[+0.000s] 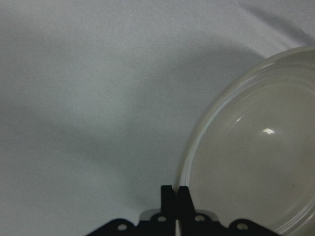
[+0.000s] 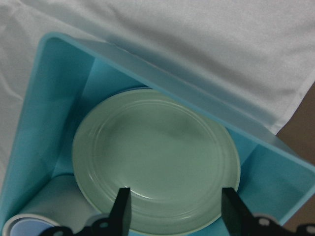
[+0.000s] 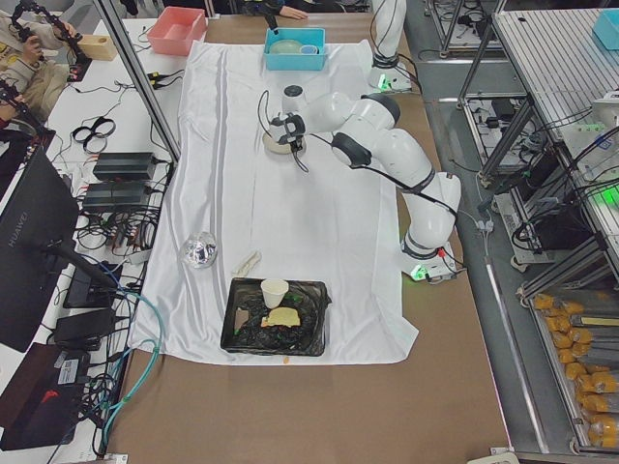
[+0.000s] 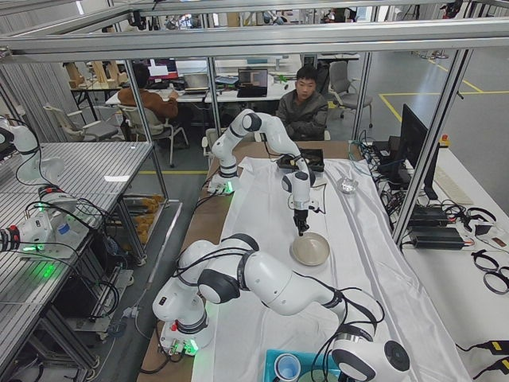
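A beige plate (image 4: pixel 310 248) lies on the white cloth; in the left wrist view its rim (image 1: pixel 226 98) reaches under my left gripper, whose fingertips are together at the rim's edge; whether they grip it is unclear. In the right wrist view my right gripper stands open above a light blue bin (image 2: pixel 64 64) holding a pale green plate (image 2: pixel 157 157) and a white-and-blue cup (image 2: pixel 47 216) standing upright.
A black tray (image 3: pixel 247 338) with a white cup (image 3: pixel 274 293) and a yellow item (image 3: pixel 282 317) sits at the near end. A foil ball (image 3: pixel 199 251) and a pale strip (image 3: pixel 247 265) lie beside it. The cloth's middle is clear.
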